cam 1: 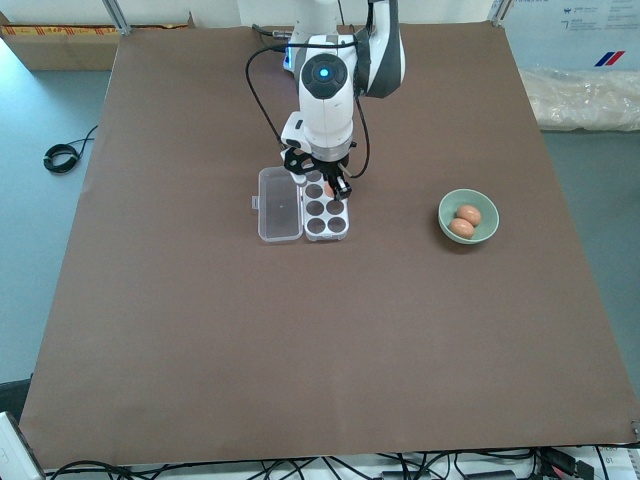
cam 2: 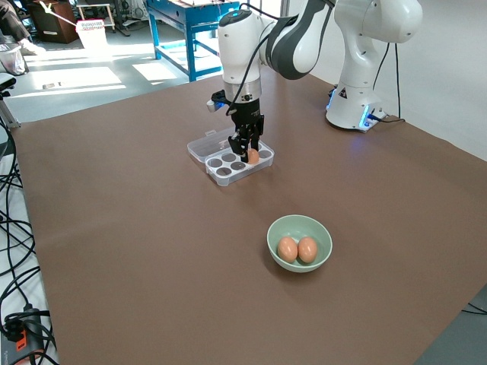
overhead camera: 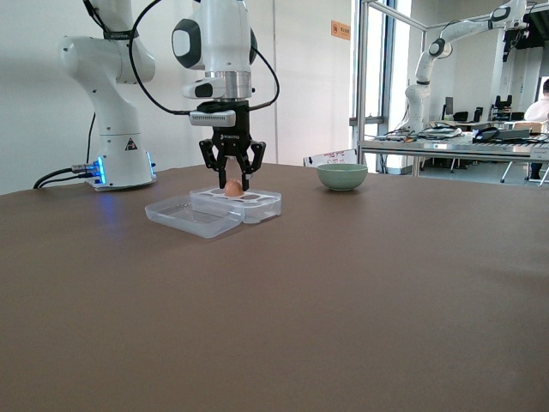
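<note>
My black gripper hangs low over a clear plastic egg carton, whose lid lies flipped out to one side. An egg sits in the carton right at the fingertips, partly hidden by them; whether the fingers touch it I cannot tell. In the top view the fingers stand apart on either side of it. A pale green bowl holds two brown eggs, one beside the other, to the right of the carton in the left view.
The brown tabletop is mostly bare around the carton and bowl. The arm's base stands at the back. Cables run along one edge outside the table.
</note>
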